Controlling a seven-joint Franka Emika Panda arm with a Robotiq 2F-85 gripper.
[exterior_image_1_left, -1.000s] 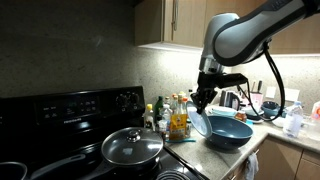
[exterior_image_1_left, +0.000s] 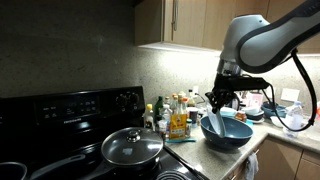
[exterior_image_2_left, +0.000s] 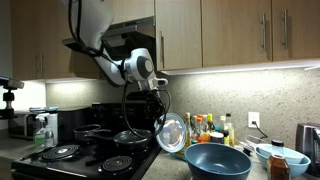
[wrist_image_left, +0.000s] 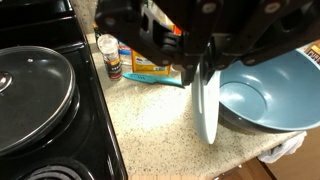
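Note:
A pale round plate (exterior_image_2_left: 172, 132) is gripped near its edge by my gripper, which is shut on it. Seen in the wrist view, the plate (wrist_image_left: 207, 112) hangs nearly edge-on beside the big blue bowl (wrist_image_left: 258, 95). In exterior view 1 the plate (exterior_image_1_left: 217, 124) overlaps the left part of the bowl (exterior_image_1_left: 236, 130); whether they touch, I cannot tell. Exterior view 2 has the plate left of the bowl (exterior_image_2_left: 217, 160), its face turned to that camera. The bowl stands on the counter, and the part of it I can see inside looks empty.
A lidded pan (exterior_image_1_left: 132, 148) sits on the black stove, left of the counter. Bottles and a yellow box (exterior_image_1_left: 179, 125) crowd the wall side. A teal utensil (wrist_image_left: 152, 79) lies on the counter. Bare speckled counter (wrist_image_left: 160, 135) shows between stove and bowl.
In exterior view 1 my gripper and the plate have shifted right, from left of the bowl to in front of its left part. The plate stayed in the grip. Bowl and pan are unmoved.

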